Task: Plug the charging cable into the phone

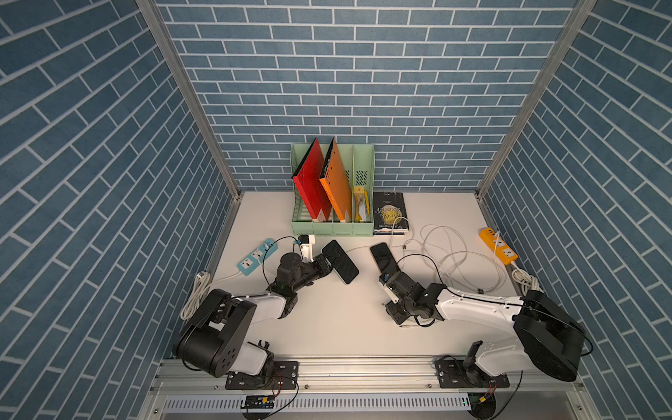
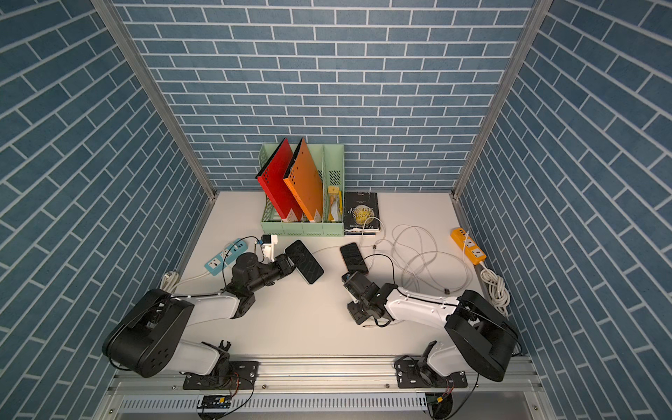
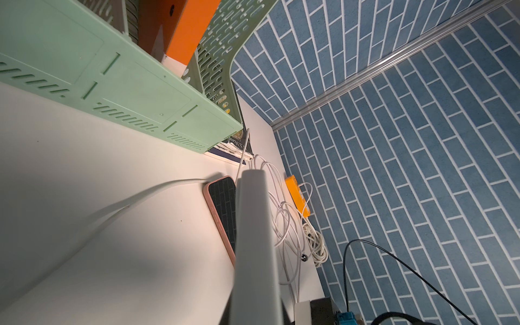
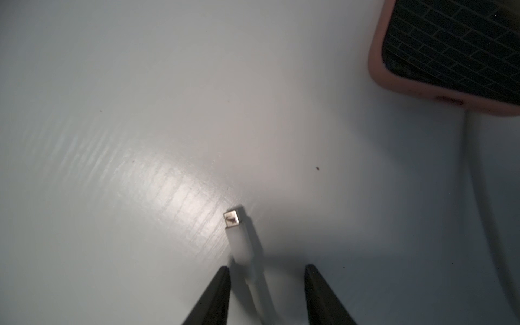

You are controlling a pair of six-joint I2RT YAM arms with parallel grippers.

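Observation:
My left gripper [image 1: 324, 263] is at a black phone [image 1: 341, 262], which is tilted across its fingers; in the left wrist view a pale blurred shape hides the fingertips. A second phone with a pink case [image 4: 400, 75] lies on the table, its port edge facing down-left in the right wrist view. My right gripper is low over a white cable plug [image 4: 238, 241], fingers apart on either side of the cable just behind it, with nothing gripped.
A green organiser [image 1: 329, 228] with folders stands at the back beside books [image 1: 389, 210]. An orange power strip [image 1: 497, 245] and loose white cables are at the right, a blue strip [image 1: 252, 261] at the left.

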